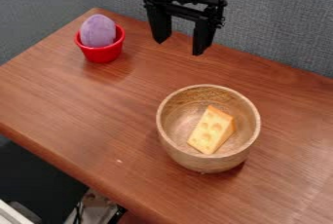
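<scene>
My black gripper [182, 31] hangs at the top centre over the back of the table, its two fingers spread apart and empty. At the back left, a red cup [101, 53] holds a pale purple egg-shaped object [97, 29]. A wooden bowl [180, 155] stands front right of centre, with a yellow cheese wedge [209, 130] lying inside it.
The wooden table [92, 121] is otherwise bare in its middle and left part. Grey padded walls [279, 33] bound the back and left. The table's front-left edge drops to a dark area with some white and metal parts at the bottom left.
</scene>
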